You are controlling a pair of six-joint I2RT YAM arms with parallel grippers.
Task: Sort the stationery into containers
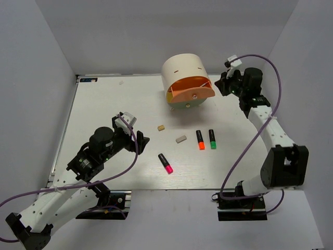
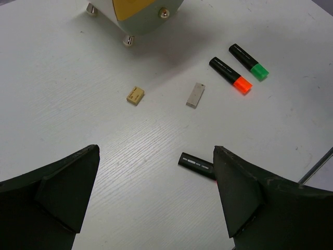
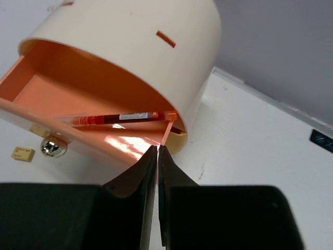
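In the right wrist view, the open orange drawer point(image 3: 86, 83) of the rounded cream container point(image 1: 186, 67) holds a pen point(image 3: 112, 119) with a red-orange end. My right gripper is to the right of the drawer in the top view; its fingertips are almost together and nothing shows between them. Loose on the table lie a black marker with a pink cap point(image 1: 165, 163), an orange-capped one point(image 1: 200, 140), a green-capped one point(image 1: 212, 139), a grey block point(image 1: 181, 139) and a small tan block point(image 1: 161, 127). At the left, my left gripper stands open and empty above the table.
The white table point(image 1: 99, 99) is bare at the back left and along the right. A cable point(image 1: 258, 133) loops along the right arm, another point(image 1: 99, 181) over the left arm. Round knobs show on the container's front.
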